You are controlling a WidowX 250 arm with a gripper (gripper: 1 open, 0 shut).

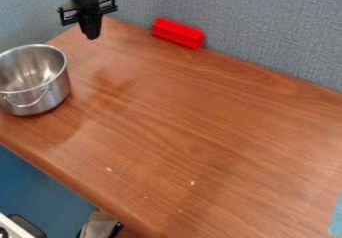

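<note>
My black gripper (90, 30) hangs at the top left, over the back left corner of the table, looking shut with nothing visible between its fingers. A red block (178, 33) lies at the back of the table against the grey wall, to the right of the gripper and apart from it. A steel pot (32, 80) with a wire handle stands at the left edge, nearer the camera than the gripper.
The wooden table (214, 142) is clear across its middle and right. Grey padded walls (267, 37) bound the back and left. Blue floor shows beyond the front left edge.
</note>
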